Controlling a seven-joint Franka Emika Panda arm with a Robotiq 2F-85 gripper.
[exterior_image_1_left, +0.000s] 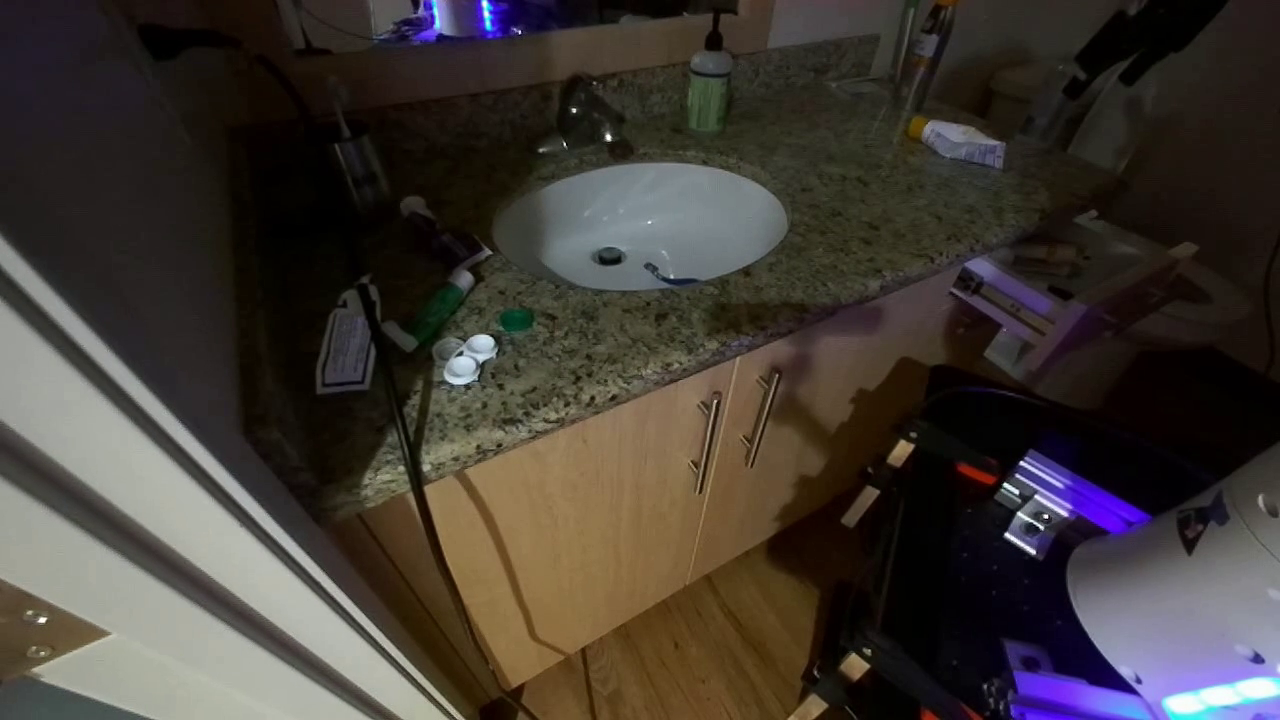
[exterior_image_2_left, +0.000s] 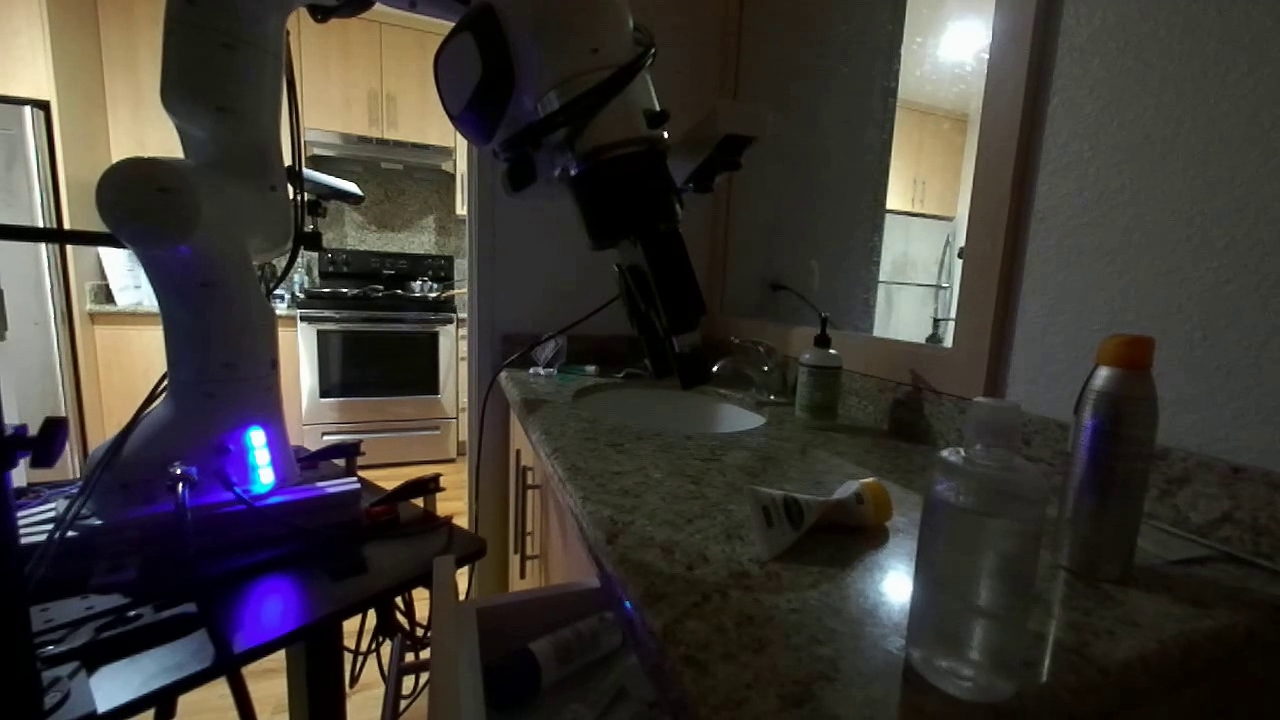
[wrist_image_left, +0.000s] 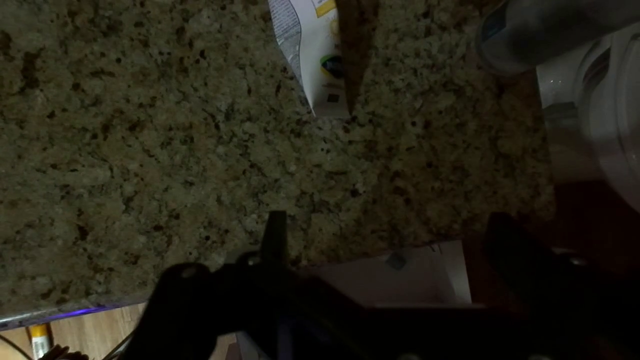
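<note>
My gripper is open above the counter's front edge, and nothing shows between its dark fingers. Exterior view 1 has the gripper (exterior_image_1_left: 1106, 86) at the top right, fingers apart; in exterior view 2 it (exterior_image_2_left: 674, 366) points downward. A white tube with a yellow cap (exterior_image_1_left: 963, 143) lies on the right of the granite counter (exterior_image_1_left: 828, 204). In the wrist view this tube (wrist_image_left: 321, 57) is at the top, away from the fingers. Below the counter edge, a pulled-out drawer (wrist_image_left: 384, 276) is partly covered by the gripper.
A clear bottle (exterior_image_2_left: 978, 576) and a metal bottle with an orange cap (exterior_image_2_left: 1110, 468) stand at the counter's far right. The sink (exterior_image_1_left: 708, 216) holds a toothbrush (exterior_image_1_left: 667, 276). Small tubes and a white lens case (exterior_image_1_left: 465, 360) lie left of it. Granite around the white tube is clear.
</note>
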